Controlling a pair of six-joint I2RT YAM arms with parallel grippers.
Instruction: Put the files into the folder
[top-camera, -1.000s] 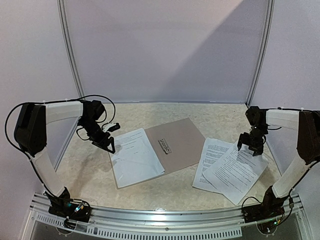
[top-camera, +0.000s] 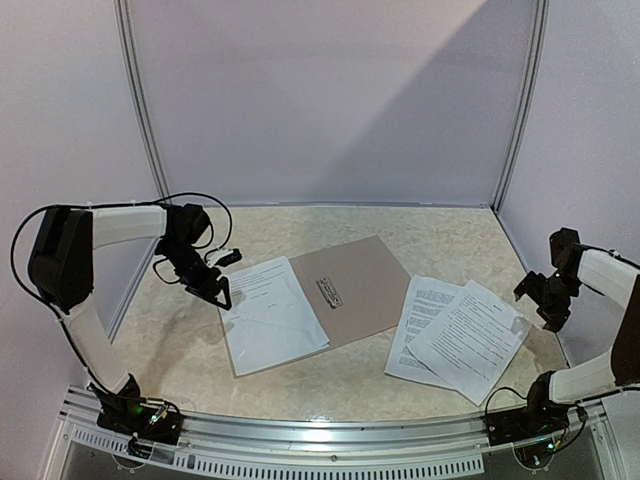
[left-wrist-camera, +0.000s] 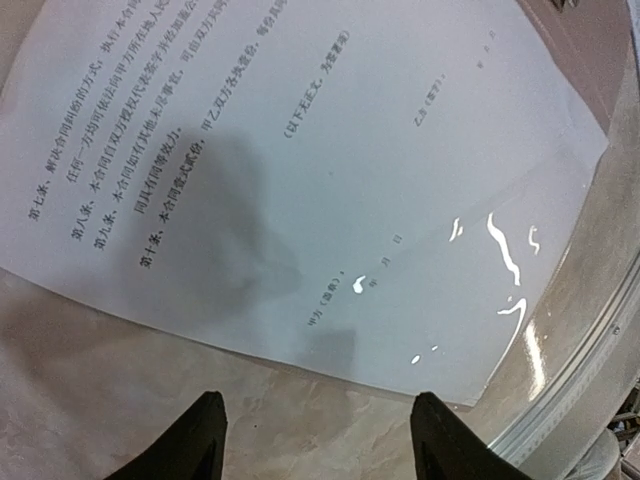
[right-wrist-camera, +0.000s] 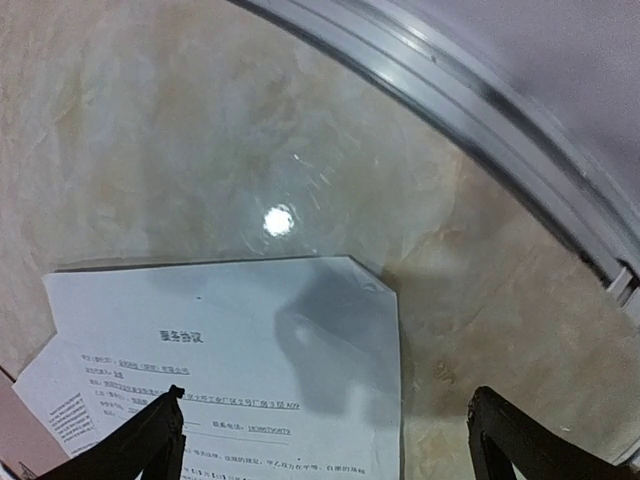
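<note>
The grey-brown folder (top-camera: 360, 270) lies open mid-table, metal clip (top-camera: 329, 292) showing, white sheets (top-camera: 270, 315) on its left half. Two loose printed papers (top-camera: 470, 340) overlap right of it. My left gripper (top-camera: 215, 295) hangs over the folder's left edge; in the left wrist view its fingers are apart over the table at the sheet's edge, nothing between them. My right gripper (top-camera: 540, 305) is open at the right edge, just beyond the papers' corner, holding nothing; the right wrist view shows a slightly folded corner on the top paper (right-wrist-camera: 230, 340).
Metal rails and pale walls border the table on the sides and back. The table surface (top-camera: 320, 225) is bare behind the folder and along the front. Cables loop around the left arm.
My right gripper has moved off the loose papers to the table's right edge. The left arm is almost still.
</note>
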